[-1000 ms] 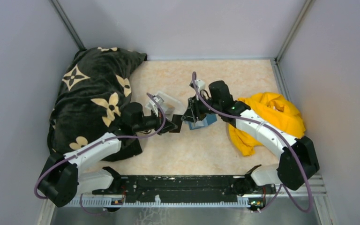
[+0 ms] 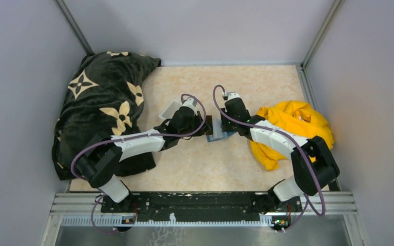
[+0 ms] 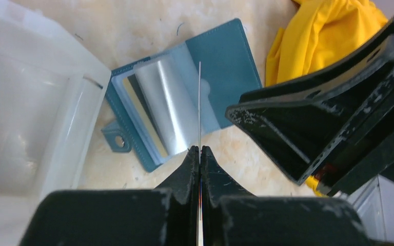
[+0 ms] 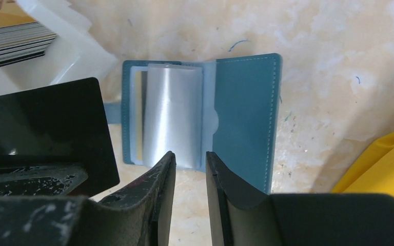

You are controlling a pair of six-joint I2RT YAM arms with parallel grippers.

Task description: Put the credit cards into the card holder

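In the left wrist view my left gripper is shut on a black card (image 3: 200, 102), which appears edge-on as a thin upright line. The same card's dark face (image 4: 56, 123) shows at the left of the right wrist view. Under it and to the right lies the teal card holder (image 4: 246, 113), spread flat with clear sleeves and a pale card inside one side. My right gripper stands open over the holder's near edge, its fingers apart and empty.
Beside the holder's left edge is a white box (image 3: 36, 113) with a stack of cards (image 4: 15, 43). A yellow cloth (image 2: 297, 128) lies at the right, a dark patterned cushion (image 2: 102, 113) at the left. Bare table shows behind and in front.
My left gripper has carried the black card rightward, up to the holder. The right gripper has moved away from the card and over the holder.
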